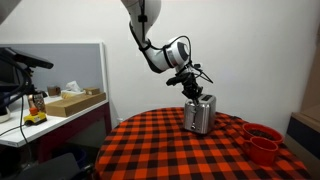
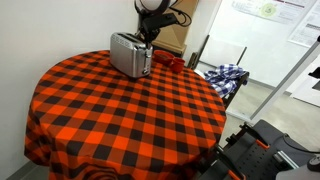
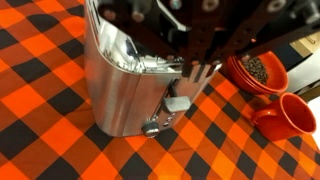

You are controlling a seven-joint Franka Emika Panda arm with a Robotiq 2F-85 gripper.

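Observation:
A silver toaster stands upright on the red-and-black checked cloth. Its front lever and a knob below it show in the wrist view. Right above the lever, at the toaster's upper edge, are the tips of my gripper, shut with nothing visible between them. Whether the fingers touch the toaster or lever I cannot tell. From the other side, the gripper appears at the same end of the toaster.
Beside the toaster are a red bowl with dark contents and a red mug. A cardboard box borders the table on the right. The cloth is clear in front of the toaster.

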